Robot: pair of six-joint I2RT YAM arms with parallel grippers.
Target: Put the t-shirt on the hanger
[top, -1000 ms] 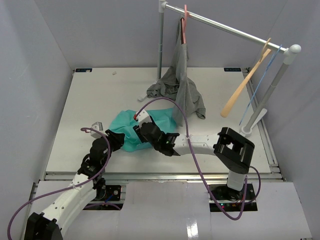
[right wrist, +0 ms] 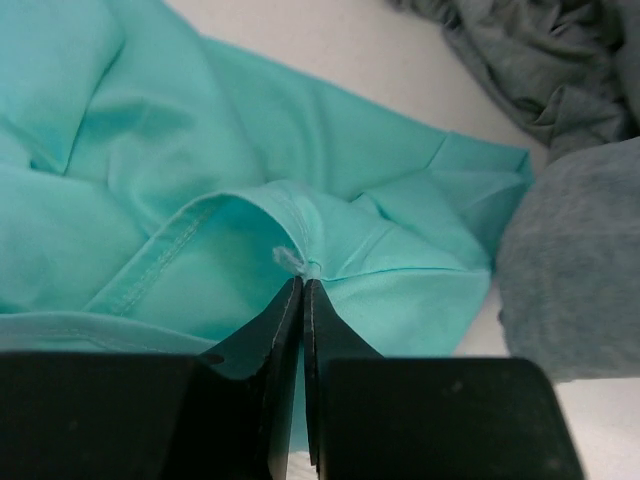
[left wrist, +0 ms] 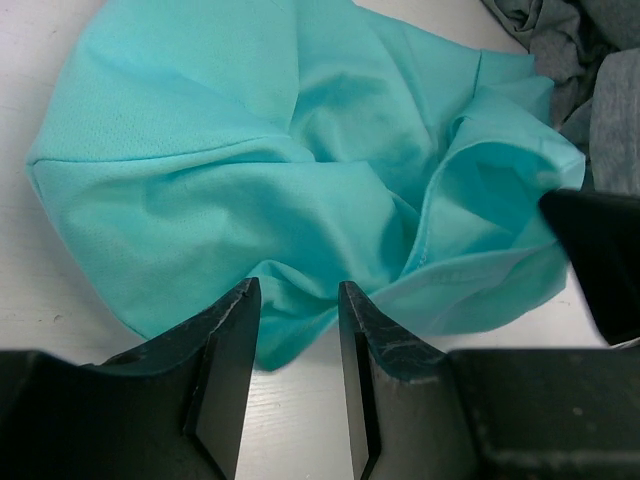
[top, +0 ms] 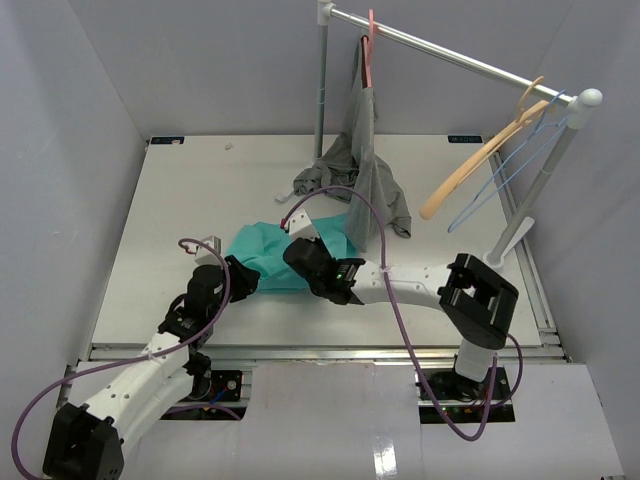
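Note:
A teal t shirt (top: 262, 240) lies crumpled on the white board, between and beneath the two grippers. My left gripper (top: 240, 272) is at its left side; in the left wrist view its fingers (left wrist: 215, 380) stand apart over the near edge of the cloth. My right gripper is shut on a raised fold of the t shirt (right wrist: 380, 240). A wooden hanger (top: 470, 165) and a blue wire hanger (top: 520, 150) hang on the rail (top: 450, 55) at the right.
A grey garment (top: 375, 190) hangs from a pink hanger, its lower part bunched on the board behind the teal cloth. The rack's right post (top: 540, 185) stands near the right arm. The board's left side is clear.
My left gripper has moved slightly up and right, and the right one has shifted right. The teal cloth has shifted a little, and the hangers on the rail have swung.

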